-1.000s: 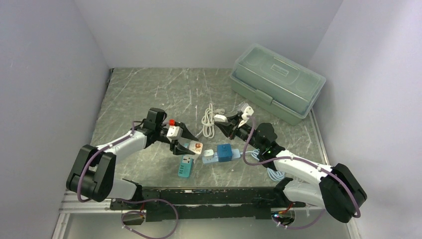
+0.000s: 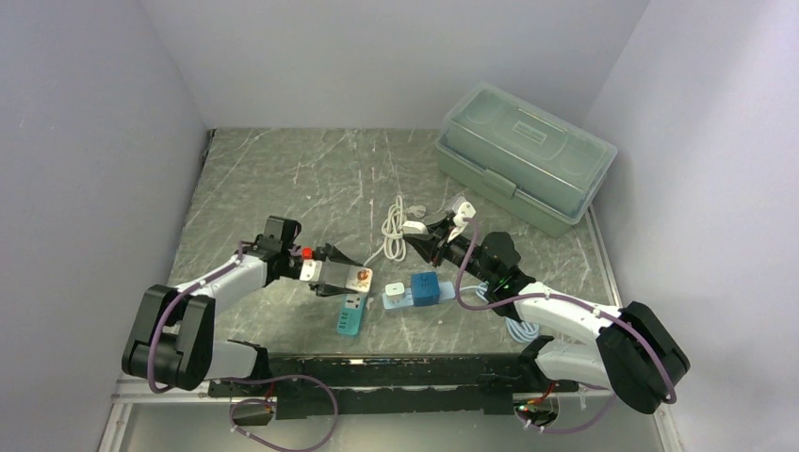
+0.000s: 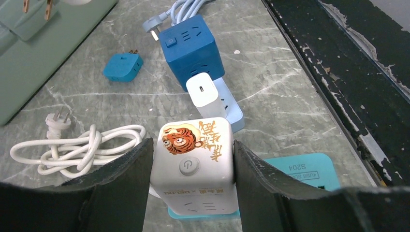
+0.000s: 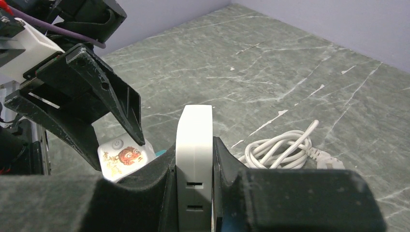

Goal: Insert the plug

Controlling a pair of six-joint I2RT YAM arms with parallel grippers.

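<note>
In the top view, my left gripper (image 2: 344, 270) has its fingers around a white cube plug with a tiger print (image 3: 193, 159), held over a teal power strip (image 2: 349, 318). Its fingertips grip the cube's sides in the left wrist view. My right gripper (image 2: 424, 239) is shut on a white plug (image 4: 194, 145), held in the air above and right of the left one. A light blue strip (image 3: 230, 104) carries a small white plug (image 3: 203, 94) and a blue cube adapter (image 3: 188, 48).
A coiled white cable (image 2: 394, 235) lies behind the strips. A small teal plug (image 3: 122, 66) is on the table. A translucent green box (image 2: 528, 151) fills the back right. The back left of the table is clear.
My left gripper has moved left, toward a position over the teal strip, with the tiger cube between its fingers. The right gripper is nearly still.
</note>
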